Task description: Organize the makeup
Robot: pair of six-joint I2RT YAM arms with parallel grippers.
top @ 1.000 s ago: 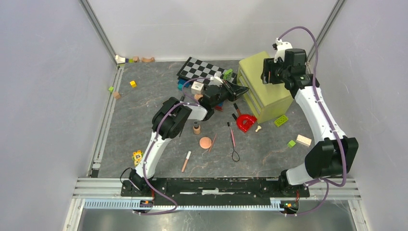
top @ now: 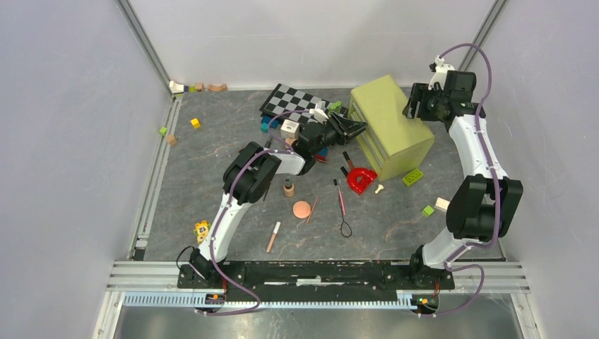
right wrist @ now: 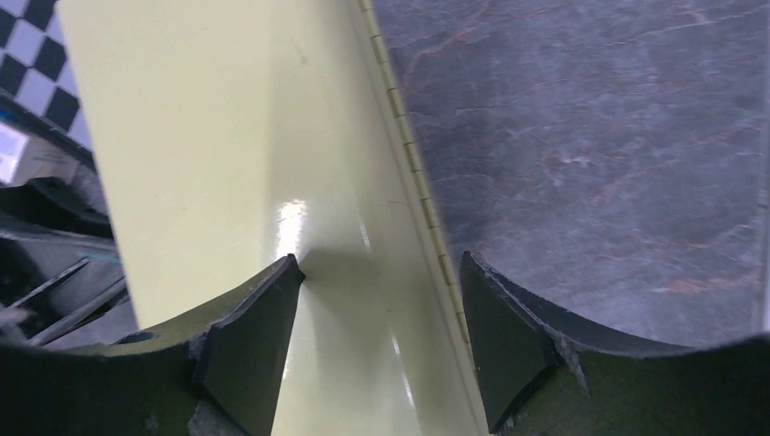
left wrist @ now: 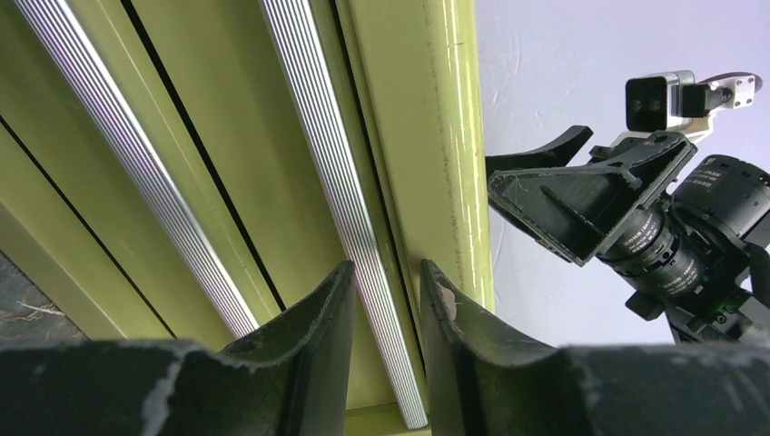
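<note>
A yellow-green drawer box stands at the back right. My left gripper is open at its front; in the left wrist view its fingertips are at a ribbed silver handle. My right gripper is over the box's top right edge, partly open; in the right wrist view the glossy top and hinged edge lie between and below its fingers. Makeup lies on the floor: a peach compact, a bottle, a brush, pencils and an eyelash curler.
A checkerboard, blocks and a red heart-shaped item surround the box's left and front. A green brick lies before it. The floor's left part is mostly clear.
My right gripper shifted right along the box top toward its right edge. The box sits slightly further right. The left arm is nearly still.
</note>
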